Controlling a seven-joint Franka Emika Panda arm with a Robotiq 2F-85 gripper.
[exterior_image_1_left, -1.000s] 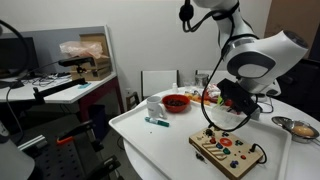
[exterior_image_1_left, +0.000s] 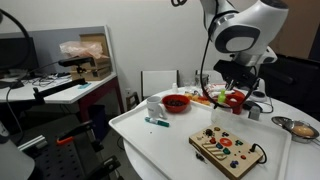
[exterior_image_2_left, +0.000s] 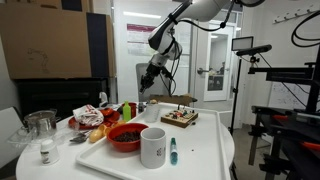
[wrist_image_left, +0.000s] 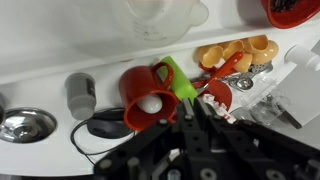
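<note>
In the wrist view my gripper's (wrist_image_left: 198, 122) dark fingers come in from the lower right, over the crowded table. What lies between them is lost against dark parts, and I cannot make out how they stand. Left of them a red mug (wrist_image_left: 133, 82) sits with a pale round thing inside. A green object (wrist_image_left: 183, 84) stands between mug and fingers. From exterior view 1 the gripper (exterior_image_1_left: 232, 83) appears above this cluster, with the mug (exterior_image_1_left: 236, 98) below it. Exterior view 2 shows the gripper (exterior_image_2_left: 148, 82) behind the green object (exterior_image_2_left: 127, 112).
A wooden board (exterior_image_1_left: 224, 150) with round pieces lies at the front right. A whitish container (exterior_image_1_left: 223, 117) stands behind it. Further left are a red bowl (exterior_image_1_left: 176, 104), a white mug (exterior_image_1_left: 154, 106) and a teal marker (exterior_image_1_left: 157, 122). Open white table surrounds the marker.
The arm has risen and moved back from its lower place near the whitish container. The red mug now shows beneath it in exterior view 1. The board has stayed put.
</note>
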